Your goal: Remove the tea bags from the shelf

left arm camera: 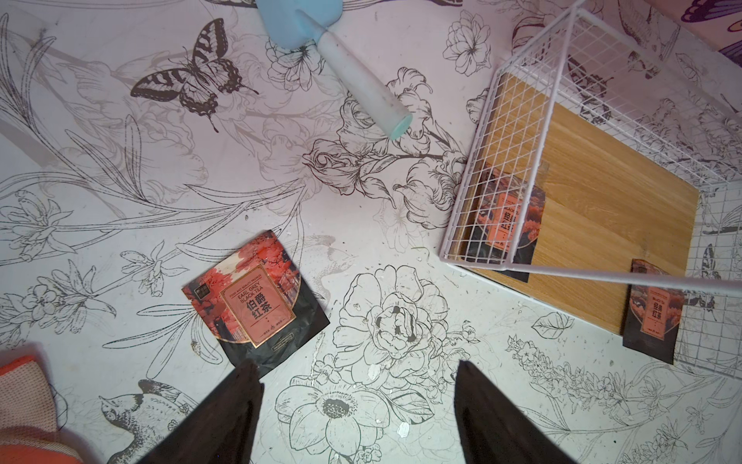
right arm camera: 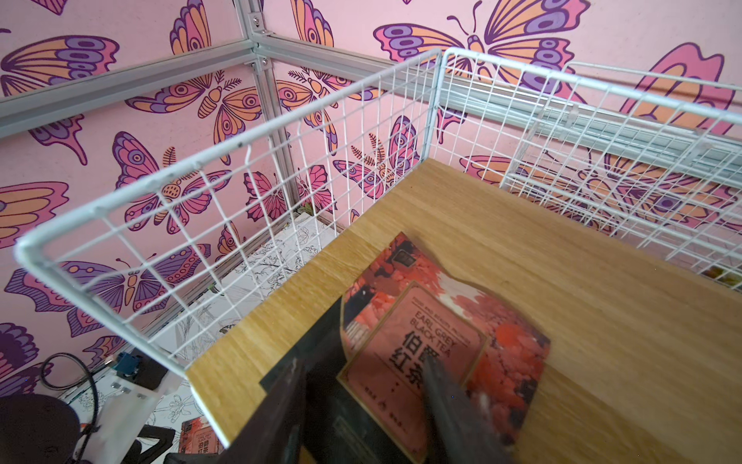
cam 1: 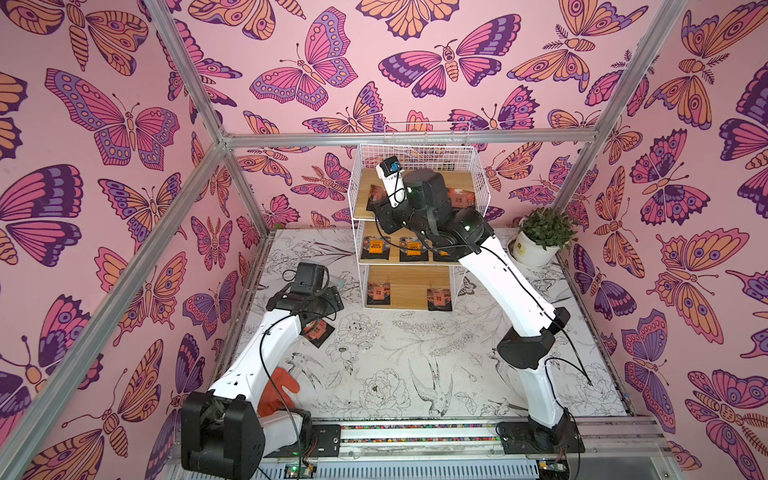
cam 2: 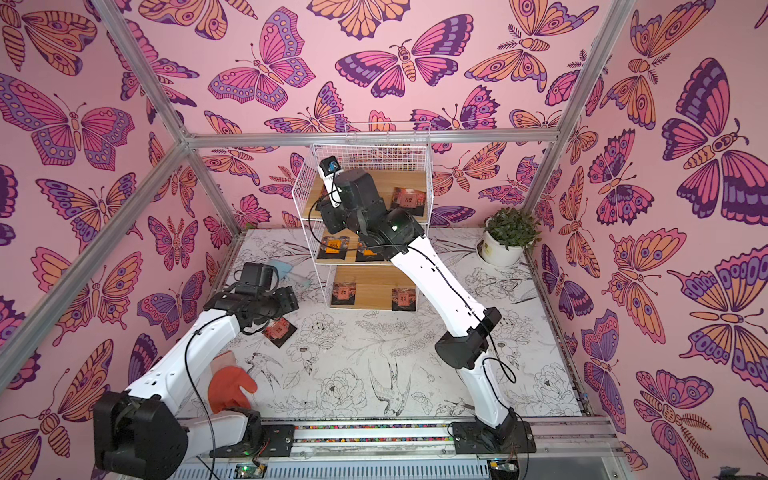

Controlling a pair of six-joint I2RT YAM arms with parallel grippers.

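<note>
A white wire shelf (cam 1: pixel 354 180) with wooden boards holds dark, red-printed tea bags on three levels. On the top board, an Earl Grey tea bag (right arm camera: pixel 417 340) lies near the left end. My right gripper is over its near part, fingers part open, with the packet visible between its fingers; whether they touch it, I cannot tell. Orange-labelled tea bags (cam 1: pixel 376 246) rest on the middle level. The bottom level bears a left tea bag (left arm camera: pixel 506 220) and a right tea bag (left arm camera: pixel 653 309). My left gripper hangs open and empty above the table, beside a loose tea bag (left arm camera: pixel 257 303).
The top level's wire rim (right arm camera: pixel 232 147) rises beside the right gripper. A blue-headed tool (left arm camera: pixel 363 85) lies left of the shelf. An orange mitt (cam 2: pixel 230 389) is near the left arm base, and a potted plant (cam 1: pixel 544 232) stands right of the shelf. The front-middle table is clear.
</note>
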